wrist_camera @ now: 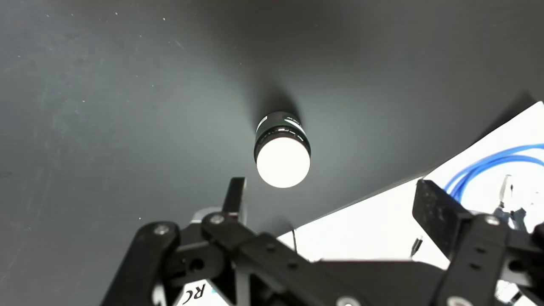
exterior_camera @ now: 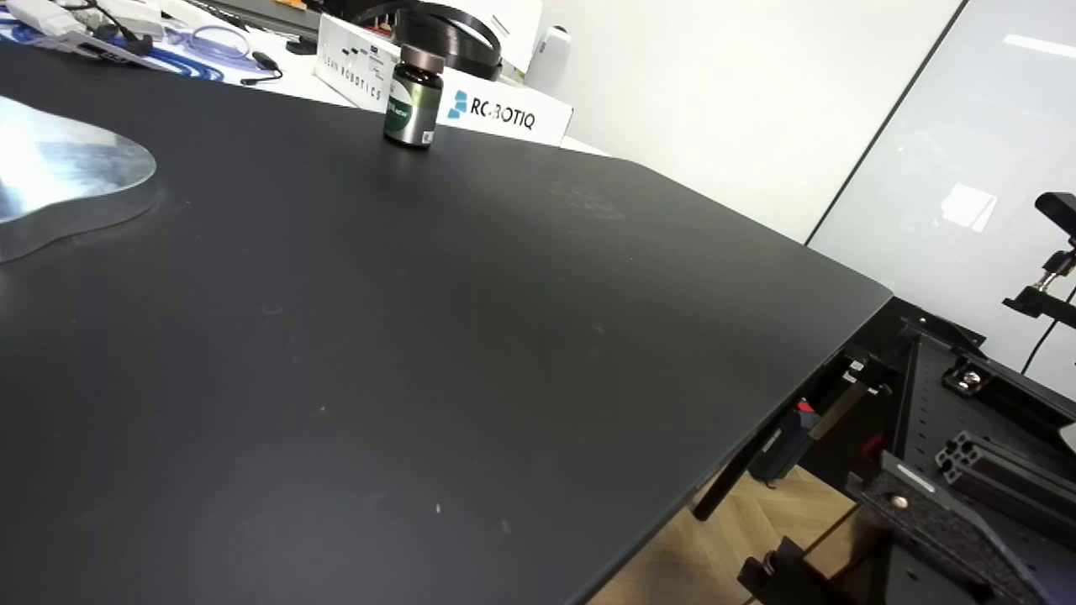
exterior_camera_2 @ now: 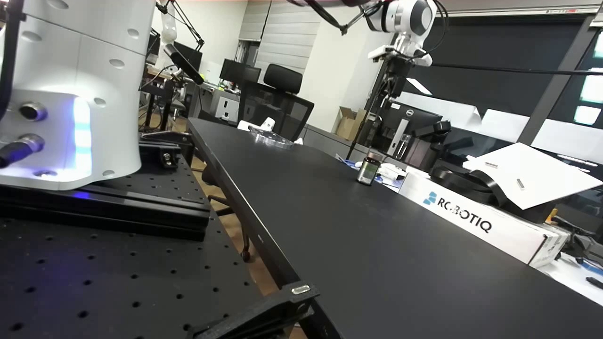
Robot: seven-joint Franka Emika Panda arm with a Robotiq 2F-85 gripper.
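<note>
A dark bottle (exterior_camera: 411, 104) with a green label and a brownish metallic cap stands upright on the black table near its back edge. In exterior view 2 the same bottle (exterior_camera_2: 368, 169) stands close to the far edge, with the arm's end high above it. From the wrist, I look down on the bottle's bright cap (wrist_camera: 283, 162). My gripper is open, its fingers wide apart, and the bottle is clear of both of them. Exterior view 1 does not show the gripper.
A clear, curved-edged dish (exterior_camera: 76, 171) rests at the table's left side. Behind the bottle is a white ROBOTIQ box (exterior_camera: 509, 109); blue cables (wrist_camera: 489, 165) lie on the white surface beyond the edge. Most of the black table (exterior_camera: 454, 353) is bare.
</note>
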